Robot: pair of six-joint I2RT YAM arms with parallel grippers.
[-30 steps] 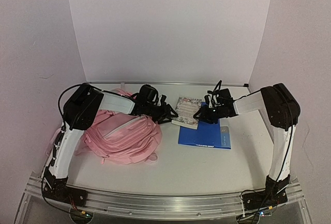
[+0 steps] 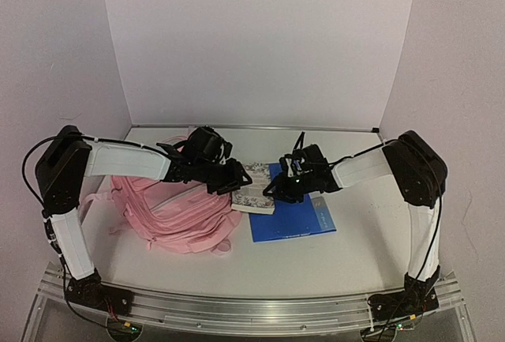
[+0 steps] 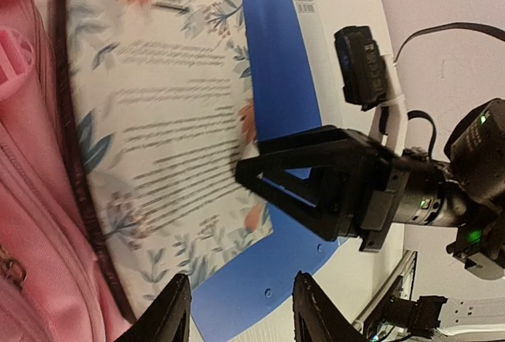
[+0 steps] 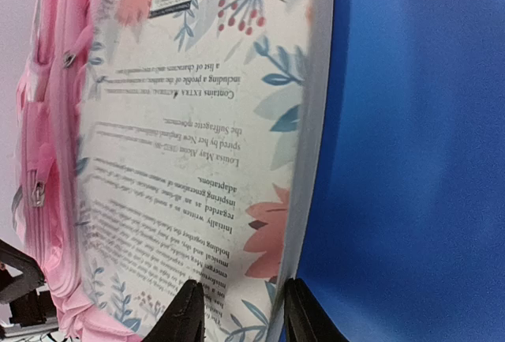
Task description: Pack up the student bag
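A floral-covered book (image 2: pixel 254 188) lies over the left part of the blue folder (image 2: pixel 290 225), its left edge close against the pink bag (image 2: pixel 170 219). At the book's left side, above the bag's right edge, is my left gripper (image 2: pixel 241 182); its fingers (image 3: pixel 172 306) stand apart with nothing visible between them. My right gripper (image 2: pixel 273 192) is at the book's right edge. In the right wrist view its fingers (image 4: pixel 189 310) are spread, one over the cover and the other beside the edge. Their exact contact with the book is unclear.
Both grippers are close together around the book. Zips and loose pink fabric (image 4: pixel 59 144) lie along its left side. White tabletop (image 2: pixel 308 267) is clear in front and to the right, bounded by side walls and a metal front rail (image 2: pixel 237 310).
The book, the folder and my right gripper have moved left and toward the front. My left gripper and the bag have shifted left. The book overlaps less of the folder's left side.
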